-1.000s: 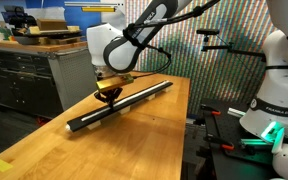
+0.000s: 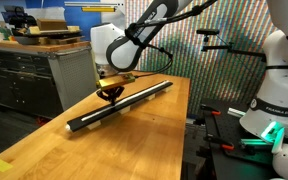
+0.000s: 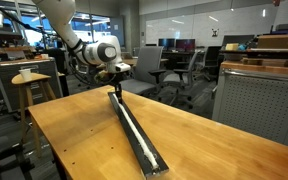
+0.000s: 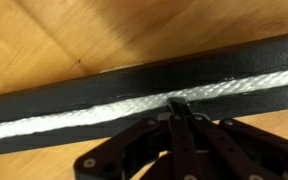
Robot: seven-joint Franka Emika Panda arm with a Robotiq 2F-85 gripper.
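Observation:
A long black channel (image 3: 154, 166) lies on the wooden table, with a white braided rope (image 4: 84, 117) running along its groove. In the wrist view the channel (image 4: 74, 92) crosses the whole picture at a slant. My gripper points down over the rope, its fingertips together at the rope's lower edge. It looks shut; whether any strand sits between the fingers is hidden. In exterior view 1 the gripper (image 2: 112, 101) is over the channel (image 2: 84, 122), nearer its left end. Exterior view 2 shows the gripper (image 3: 118, 97) close to the channel's far end.
The wooden table (image 2: 124, 150) is clear on both sides of the channel. A wooden stool (image 3: 29, 92) stands beyond the table, and office chairs (image 3: 181, 80) are behind it. Grey cabinets (image 2: 74, 75) are at the back.

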